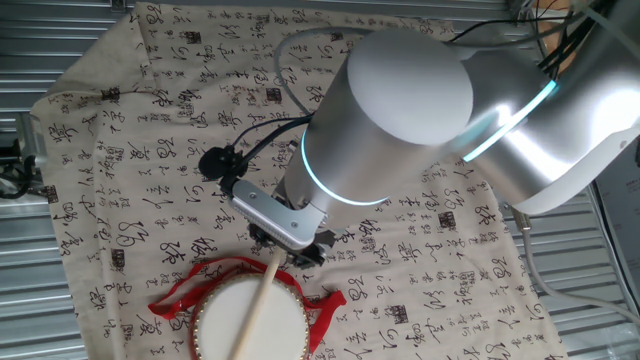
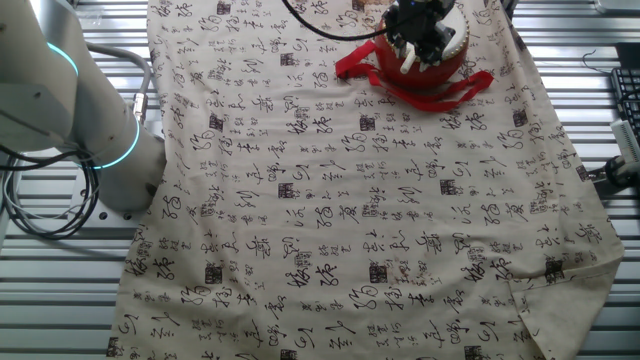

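A drum with a white head [image 1: 230, 320], a studded rim and a red body lies at the bottom of exterior view 1. A pale wooden drumstick [image 1: 256, 312] rests across its head, the upper end reaching past the rim to my gripper [image 1: 290, 250]. From the other side, the dark gripper [image 2: 422, 38] covers part of the red drum [image 2: 440, 72], and a pale stick end [image 2: 408, 60] shows beside its fingers. The arm's wrist and the camera bracket hide most of the fingers, so whether they close on the stick cannot be told.
Red ribbons [image 1: 180, 298] spread from the drum onto the cream cloth [image 2: 330, 230] printed with black characters. Most of that cloth is bare. A keyboard [image 2: 628, 95] sits at the far right edge, and a black cable [image 2: 325, 33] loops near the gripper.
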